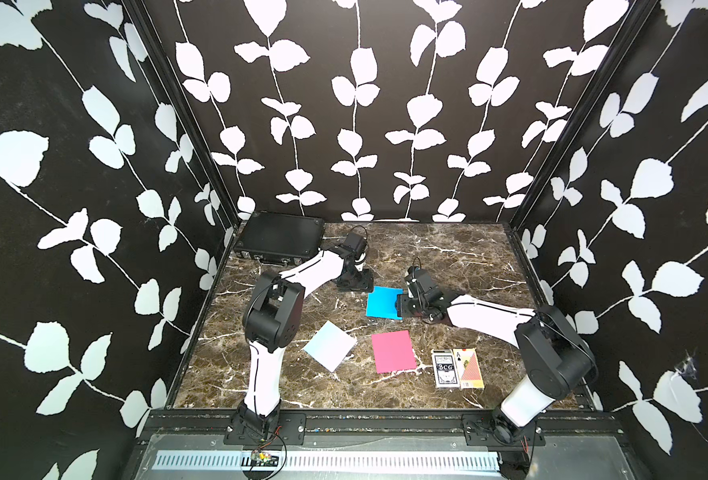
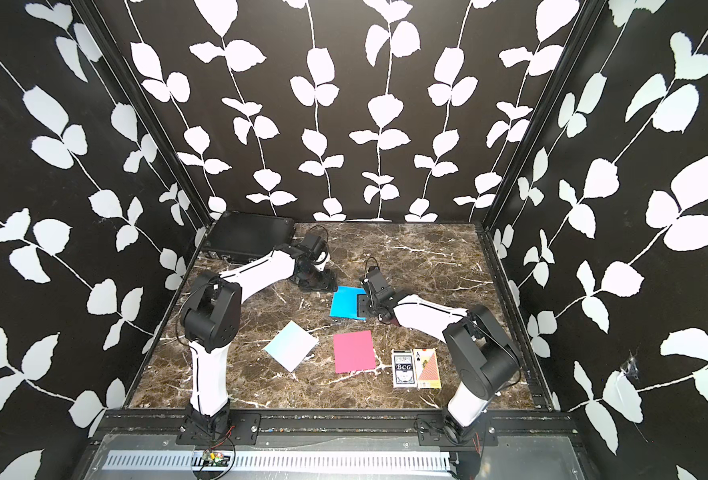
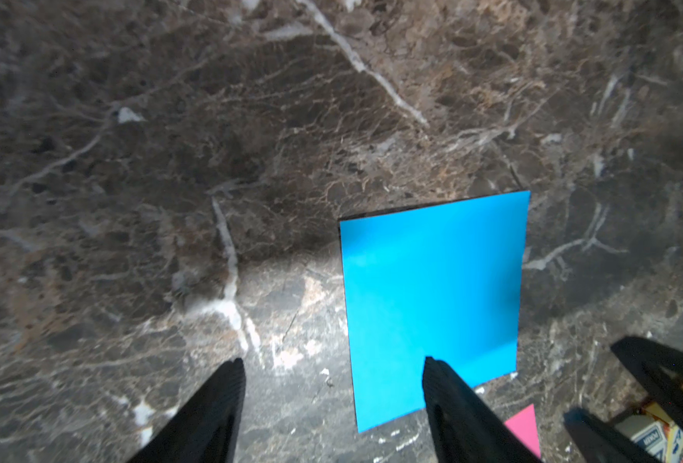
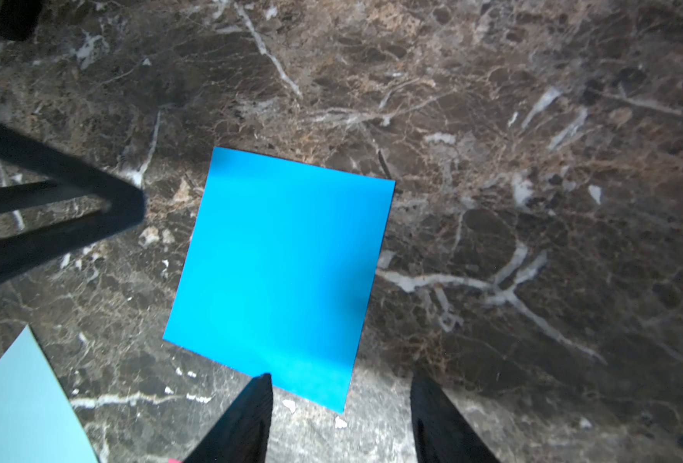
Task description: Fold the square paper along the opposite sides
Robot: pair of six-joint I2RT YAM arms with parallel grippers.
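Note:
A flat blue square paper (image 1: 382, 302) lies mid-table. My left gripper hangs over the table just behind and left of it in the top views; in the left wrist view its fingers stand apart, part open, with nothing held. My right gripper is over the paper's right side, hiding that edge in the top views; in the right wrist view its fingers are apart with nothing between them but the table and the paper's near corner beneath.
A pale square (image 1: 329, 345), a pink square (image 1: 394, 352) and card boxes (image 1: 457, 368) lie along the front. A black case (image 1: 279, 236) sits back left. The back right of the table is clear.

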